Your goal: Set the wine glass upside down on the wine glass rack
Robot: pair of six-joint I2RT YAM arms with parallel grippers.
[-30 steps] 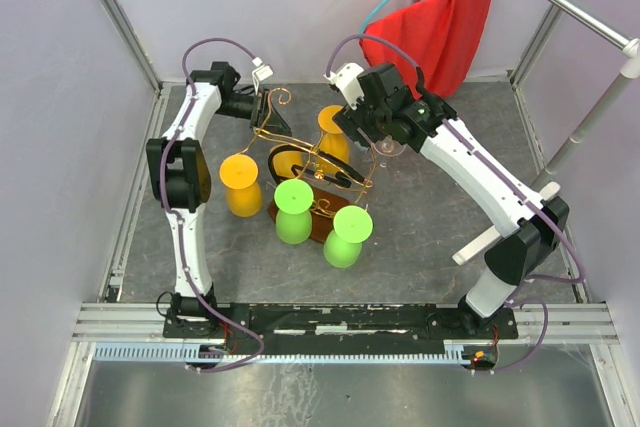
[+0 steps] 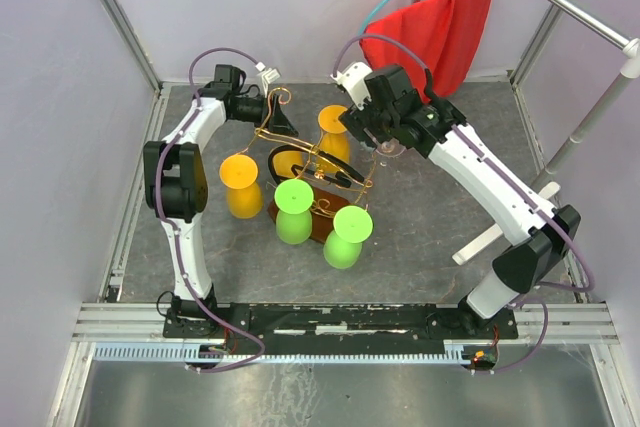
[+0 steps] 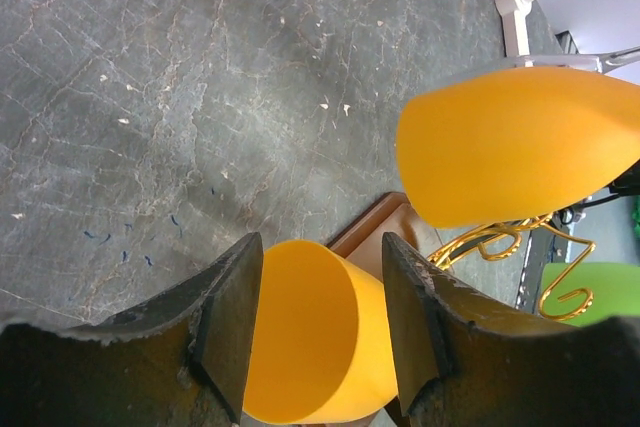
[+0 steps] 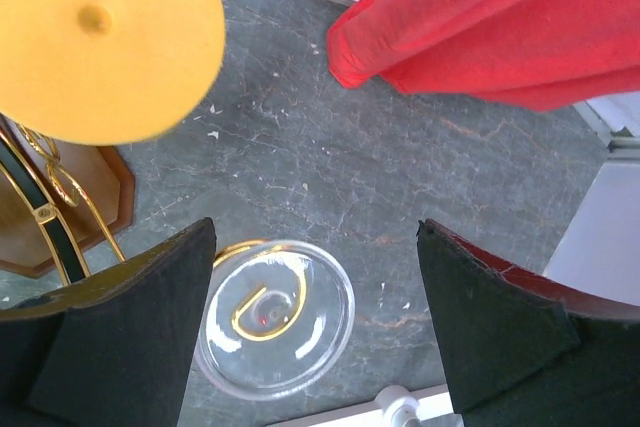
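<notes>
The gold wine glass rack [image 2: 310, 152] holds upside-down glasses, orange [image 2: 240, 182] and green [image 2: 349, 235]. My left gripper is open at the rack's back left; an orange glass [image 3: 300, 357] lies beyond and between its fingers, another [image 3: 515, 142] above to the right in its wrist view. My right gripper is open above a clear wine glass [image 4: 275, 322], seen round with a gold rack curl visible through or beside it. An orange glass base [image 4: 105, 37] is close at its upper left. Whether either gripper touches a glass I cannot tell.
A red cloth [image 2: 435, 27] hangs on a stand at the back right. The stand's white foot [image 2: 480, 242] lies on the floor at right. The grey floor [image 2: 440, 277] is clear around the rack's front right. Pale walls enclose the space.
In the top view my left arm has moved slightly right and toward the front. The right arm has shifted slightly right. The glasses show no visible change.
</notes>
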